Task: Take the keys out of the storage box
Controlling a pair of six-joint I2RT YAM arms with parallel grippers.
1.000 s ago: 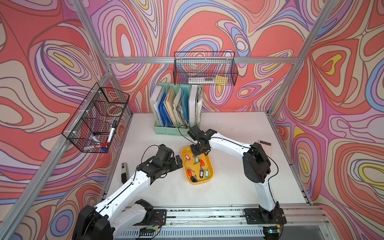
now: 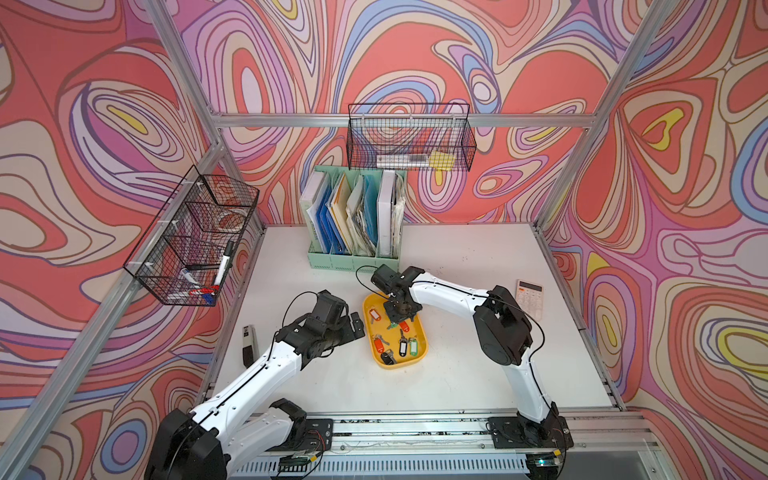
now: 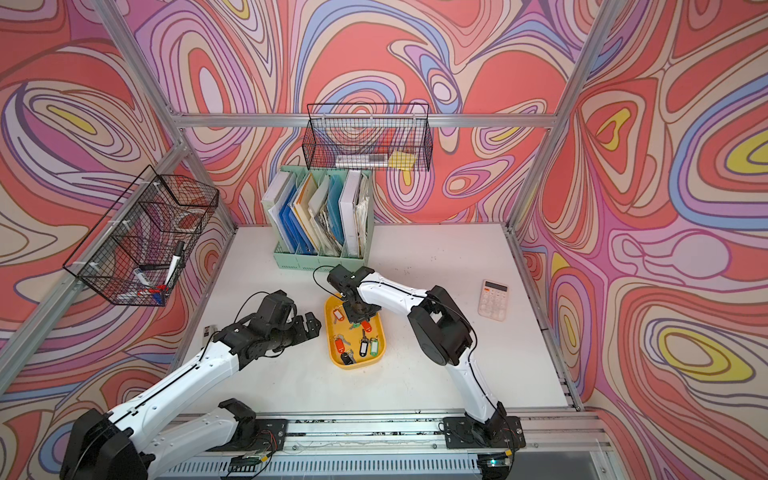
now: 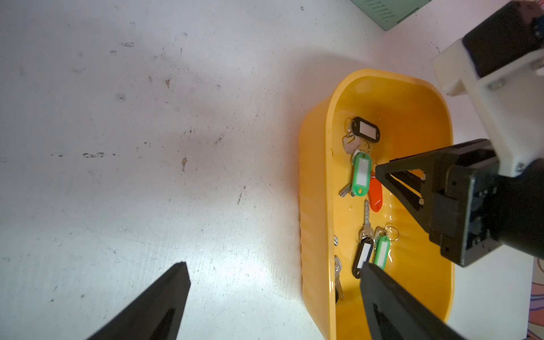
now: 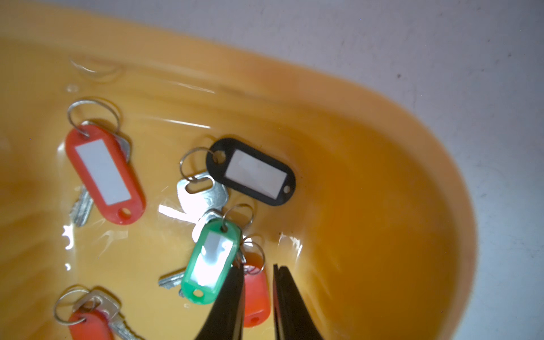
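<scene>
The yellow storage box [image 4: 317, 187] stands mid-table with several tagged keys spread over its floor. In the right wrist view a green tag [image 5: 210, 260] and a black tag [image 5: 252, 172] lie near one end, with a red tag [image 5: 256, 297] partly covered beside the green one. My right gripper points down inside the box, part open; the red tag shows through its narrow gap, and I cannot tell whether it is touched. Outside the box's left wall, my left gripper is open and empty, one finger overlapping the rim in its view.
A green file rack [image 2: 352, 261] stands behind the box. A calculator [image 2: 529, 298] rests at the right, and a dark handheld object [image 2: 249, 345] lies by the left edge. Bare table lies left of the box and between box and calculator.
My right gripper has come down and slightly forward into the box's far end, covering more of the green tag there. The left arm has barely moved.
</scene>
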